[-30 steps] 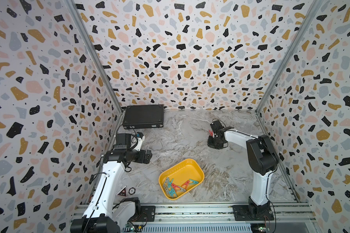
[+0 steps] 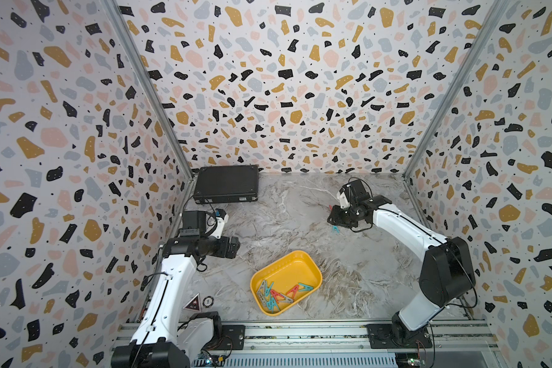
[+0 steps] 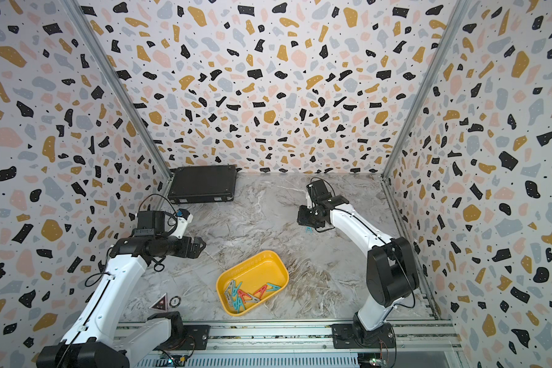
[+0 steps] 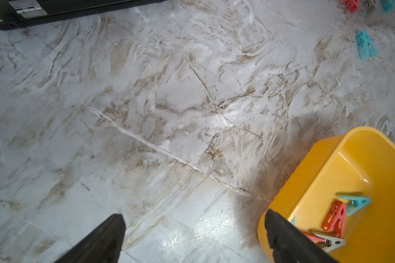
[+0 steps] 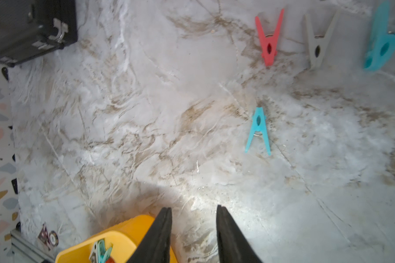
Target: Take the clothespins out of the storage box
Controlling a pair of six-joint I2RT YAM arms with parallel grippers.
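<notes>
The yellow storage box [image 2: 292, 268] stands at the front of the table with several red, blue-green and grey clothespins inside, among them a red clothespin [image 4: 334, 217]. On the marble table, in the right wrist view, a small turquoise clothespin [image 5: 259, 128] lies apart from a red clothespin [image 5: 269, 40], a grey clothespin [image 5: 319, 40] and a larger teal clothespin [image 5: 383, 41]. My right gripper hangs over the table behind and to the right of the box, its fingers apart and empty. My left gripper is wide open and empty, left of the box.
A black case [image 2: 227, 182] lies at the back left against the wall. The middle of the table between the arms is bare. A patterned wall closes the back and both sides.
My right arm has swung up and to the right, its gripper rising. A turquoise clothespin now shows on the table below it. The left arm and the box have not moved.
</notes>
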